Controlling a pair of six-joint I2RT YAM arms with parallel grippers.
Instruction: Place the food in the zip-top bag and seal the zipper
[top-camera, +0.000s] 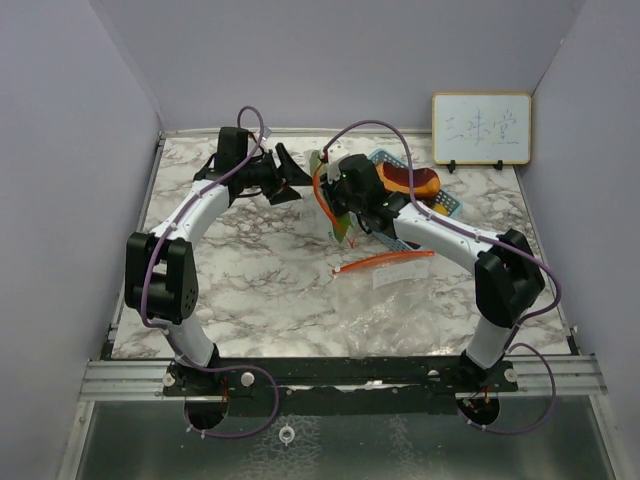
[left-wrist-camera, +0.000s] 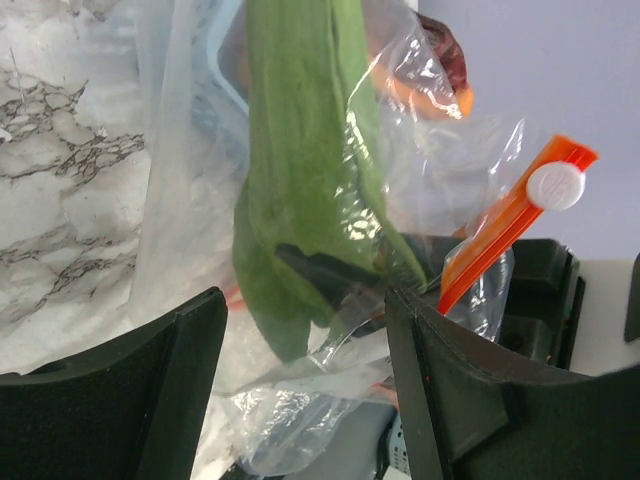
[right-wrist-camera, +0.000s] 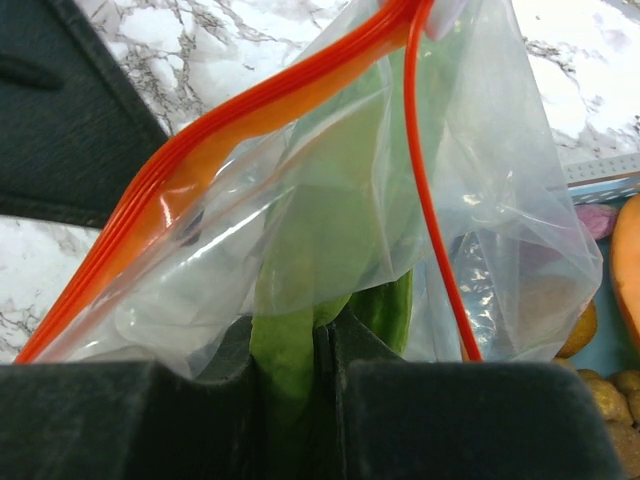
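Observation:
A clear zip bag with an orange zipper (top-camera: 324, 200) stands near the back centre, green leafy produce (left-wrist-camera: 300, 150) inside it. My right gripper is shut on the green produce at the bag's opening; the zipper strips (right-wrist-camera: 180, 150) show above its fingers. My left gripper (top-camera: 290, 178) is just left of the bag, part open, its fingers facing the bag; in the left wrist view the plastic and the leaf lie between and beyond its fingertips. A second bag (top-camera: 385, 300) with an orange zipper lies flat at the front right.
A blue basket (top-camera: 450, 200) of food, with orange and brown items (right-wrist-camera: 610, 400), stands right of the bag, partly under my right arm. A whiteboard (top-camera: 480, 128) stands at the back right. The table's left front (top-camera: 240, 300) is clear.

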